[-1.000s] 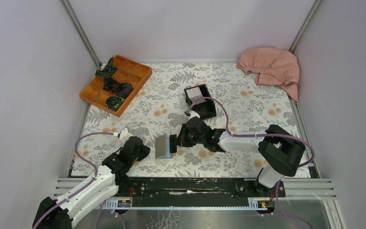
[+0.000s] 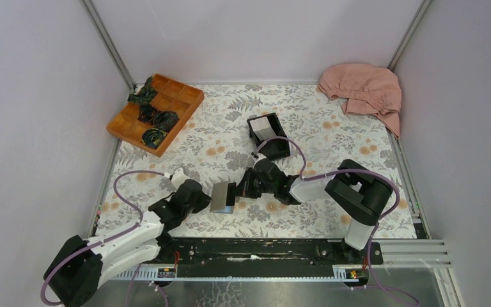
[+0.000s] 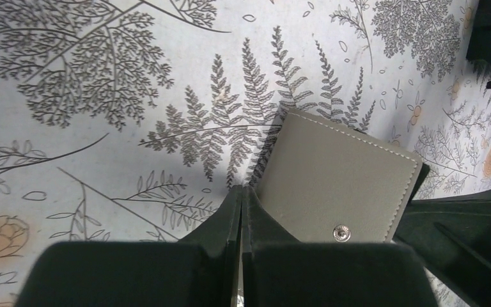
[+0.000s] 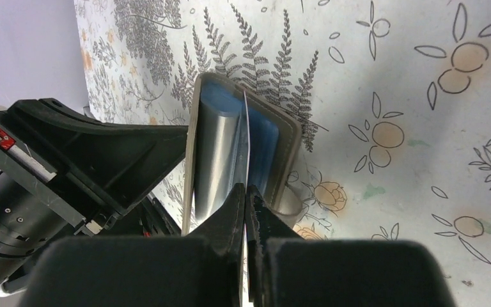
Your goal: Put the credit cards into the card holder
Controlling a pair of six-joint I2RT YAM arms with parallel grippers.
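The card holder [image 2: 219, 196], beige with white stitching and a snap, stands opened out on the table with blue inside. In the right wrist view its blue interior [image 4: 265, 150] shows, with a silvery surface on the left side. My right gripper is shut on a thin card [image 4: 247, 141], seen edge-on, whose far end reaches between the holder's two sides. From above, this card [image 2: 231, 192] looks dark. My left gripper is shut with nothing showing between its fingers; its tips press against or rest close beside the holder's beige outer side [image 3: 345, 173].
Behind the right gripper stands a black box [image 2: 275, 148] with a white item inside. An orange divided tray [image 2: 182, 96] with dark coils sits at back left, a pink cloth [image 2: 362, 93] at back right. Table space right of the holder is clear.
My left gripper has come rightward, up to the holder's outer side, and the holder has shifted slightly right. The right arm's elbow has swung a little left, while its gripper moved slightly left with the card.
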